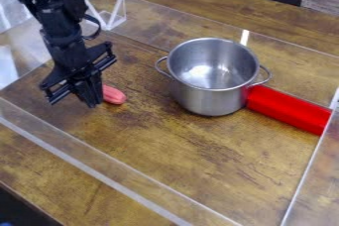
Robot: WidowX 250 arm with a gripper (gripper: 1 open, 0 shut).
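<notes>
The black robot arm reaches down from the upper left to my gripper (77,88), which is low over the wooden table at the left, its fingers close together. Just right of the fingertips lies a small pink object (109,95), partly behind them. Whether the fingers touch it is unclear. A large steel pot (212,79) with two side handles stands to the right of centre.
A long red cylinder (291,109) lies to the right of the pot. The front of the wooden table (172,170) is bare, as is much of the back.
</notes>
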